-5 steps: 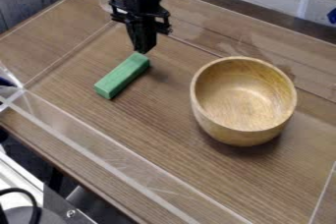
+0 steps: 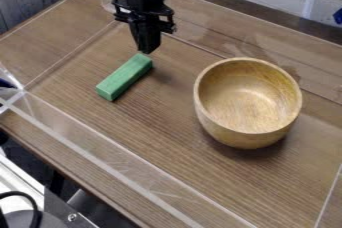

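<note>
My black gripper (image 2: 146, 44) is at the top centre of the camera view, over the wooden table, with its fingertips close together and nothing visible between them; it looks shut. A green rectangular block (image 2: 124, 77) lies diagonally on the table just below the gripper, apart from it. A large tan round bowl (image 2: 247, 112) stands to the right of the block.
The wooden table (image 2: 174, 172) is clear across the front and along the left. Dark cables and fittings sit at the left edge and in the lower left corner. A pale wall or panel borders the back right.
The gripper has shifted slightly to the right. The green block and the bowl have not moved.
</note>
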